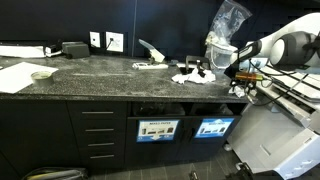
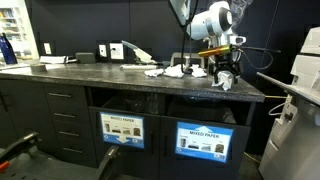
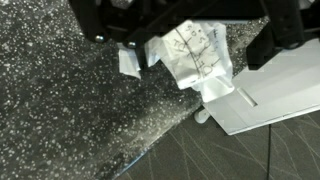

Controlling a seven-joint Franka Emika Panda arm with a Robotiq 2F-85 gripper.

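Observation:
A crumpled white paper with dark writing (image 3: 196,55) lies between the two fingers of my gripper in the wrist view. The gripper (image 2: 224,66) points down over the right end of the dark counter (image 2: 150,82), with the paper (image 2: 225,80) just below it. In the first exterior view the gripper (image 1: 240,82) is small beside the counter's right end. Its fingers stand open around the paper, one dark finger (image 3: 278,40) showing on the right. Whether either finger touches the paper is hard to tell.
More crumpled white paper (image 1: 193,76) lies on the counter left of the arm. Below are open bins labelled mixed paper (image 2: 203,141). A clear plastic bag (image 1: 228,20) stands behind the arm. The counter's middle is largely clear; a white cabinet (image 1: 280,140) stands at the right.

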